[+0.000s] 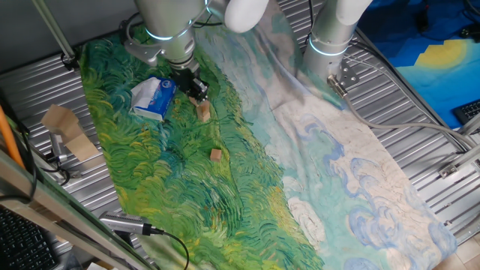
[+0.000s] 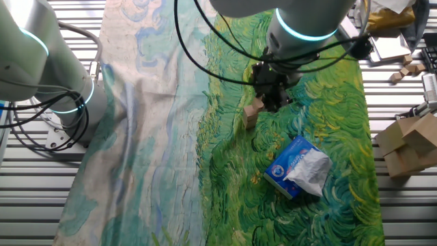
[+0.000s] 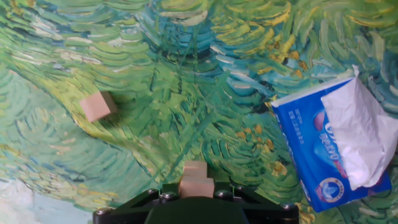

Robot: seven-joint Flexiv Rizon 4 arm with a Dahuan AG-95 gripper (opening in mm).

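Note:
My gripper comes in at the bottom of the wrist view, with a small tan wooden block [image 3: 196, 186] filling the space between its black fingers; it appears shut on it. Just past that block shows more tan wood [image 3: 194, 168], a tall block or stack standing on the cloth [image 1: 203, 112]. In exterior view 2 the wood at the fingertips [image 2: 258, 104] is right beside or over the standing wood [image 2: 250, 117]; whether they touch is unclear. A separate small block [image 3: 98, 106] lies alone on the cloth, also visible in exterior view 1 [image 1: 216, 154].
A blue tissue pack [image 3: 333, 143] with a white tissue sticking out lies close to the gripper. Cardboard pieces [image 1: 69, 131] rest off the cloth's edge. My own base [image 1: 327, 52] stands at the back. The front of the patterned cloth [image 1: 247, 217] is clear.

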